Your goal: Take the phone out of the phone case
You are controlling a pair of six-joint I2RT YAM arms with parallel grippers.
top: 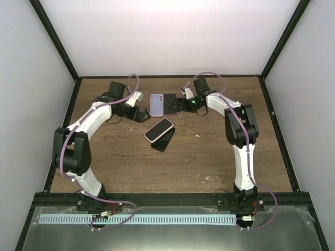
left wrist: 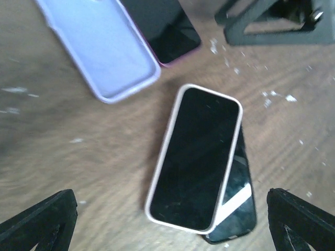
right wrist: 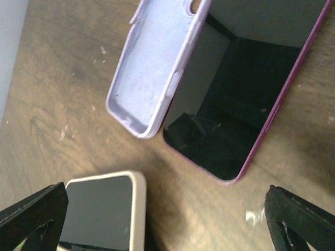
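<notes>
The lavender phone case (top: 156, 105) lies empty at the back middle, its inside facing up in the right wrist view. Right beside it on the table lies a dark phone (right wrist: 230, 99) with a reddish edge. Closer to the front, a phone in a pale case (left wrist: 193, 159), screen up, rests partly over another dark phone (left wrist: 239, 196). My left gripper (top: 144, 116) is open above the table, just left of the lavender case's lower end and the pale-cased phone. My right gripper (top: 175, 105) stands open by the right side of the dark phone. Neither holds anything.
Both grippers work close together around the phones; part of the right one (left wrist: 277, 26) shows in the left wrist view. The front and right of the wooden table (top: 225, 162) are clear. A wall (top: 170, 39) rises behind the back edge.
</notes>
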